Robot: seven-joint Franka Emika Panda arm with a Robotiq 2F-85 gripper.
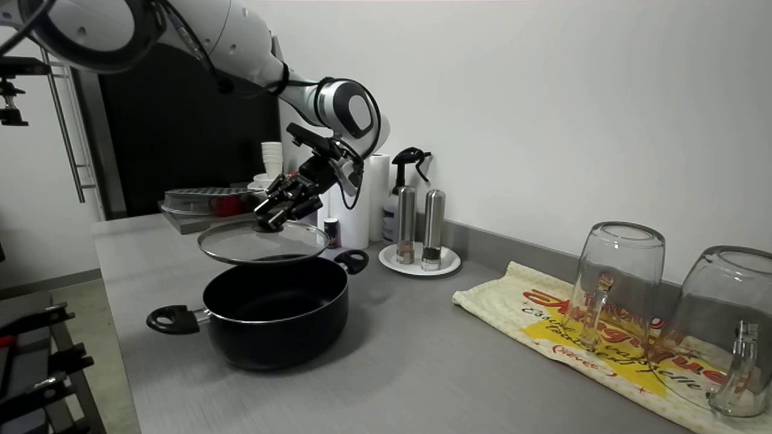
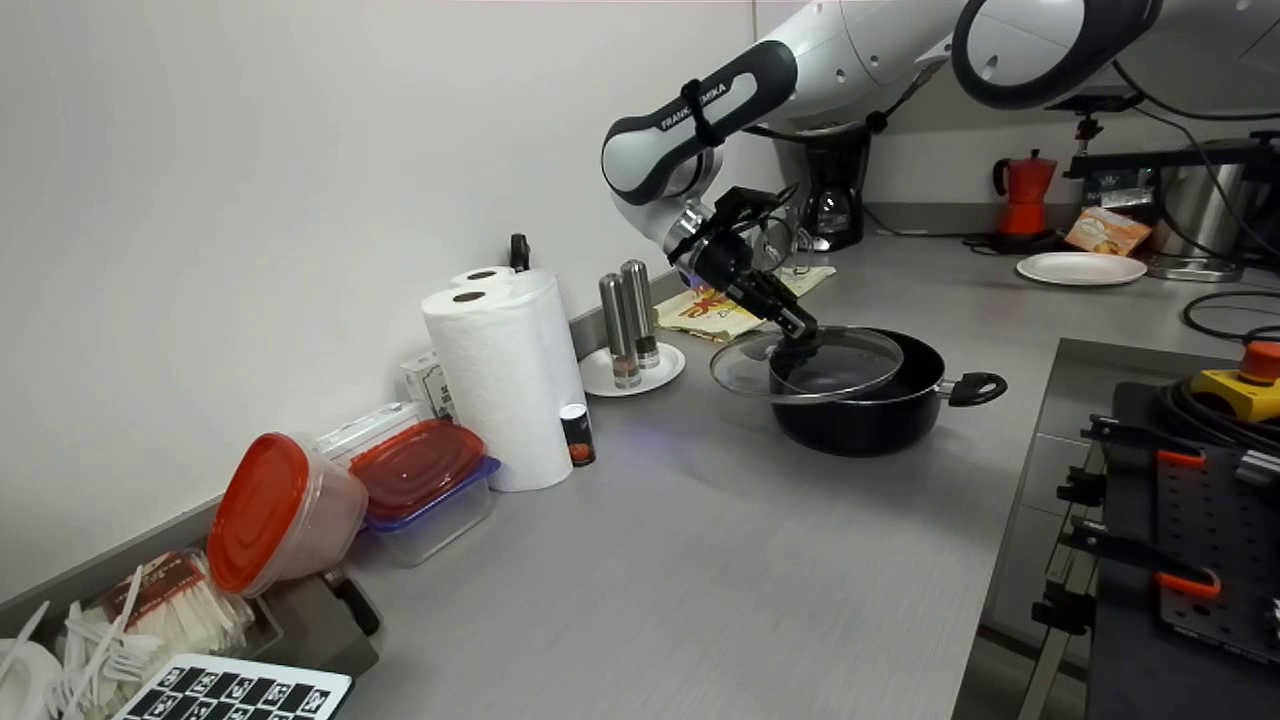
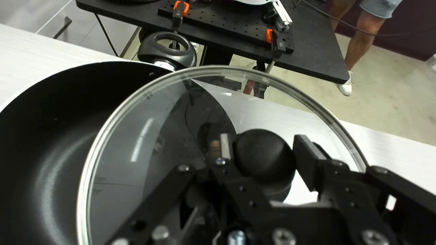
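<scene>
A glass lid (image 1: 235,242) with a metal rim hangs by its black knob (image 3: 263,157) from my gripper (image 1: 269,217), whose fingers are shut on the knob. Below it the black pot (image 1: 278,340) stands on the counter, empty inside as far as shows. Seen from exterior view 2, the lid (image 2: 746,366) overlaps one side of the pot (image 2: 858,426) and sticks out past its rim. In the wrist view, much of the pot's dark inside (image 3: 49,163) lies uncovered on the left, and the lid sits off to the right. Whether lid and pot rim touch I cannot tell.
Behind the pot stand a white plate (image 1: 450,266) with two metal mills and paper towel rolls (image 2: 504,396). Two upturned glass mugs (image 1: 615,282) rest on a printed cloth (image 1: 499,293). The counter (image 2: 672,576) in front of the rolls is otherwise clear.
</scene>
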